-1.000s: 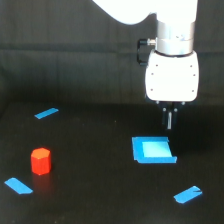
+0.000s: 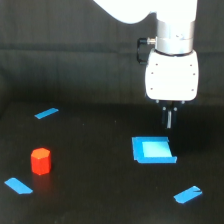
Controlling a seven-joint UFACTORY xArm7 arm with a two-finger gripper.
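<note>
My white gripper [image 2: 168,116] hangs at the upper right, its thin dark fingers pointing down above the table; whether they are apart or together is too small to tell. Below it and a little left, a blue square [image 2: 154,149] with a lighter centre lies on the dark table. A red hexagonal block [image 2: 41,161] sits at the left.
Short blue strips lie on the dark table [image 2: 100,190]: at back left [image 2: 46,113], front left [image 2: 18,185] and front right [image 2: 187,194]. The middle between the red block and blue square is clear. A dark backdrop stands behind.
</note>
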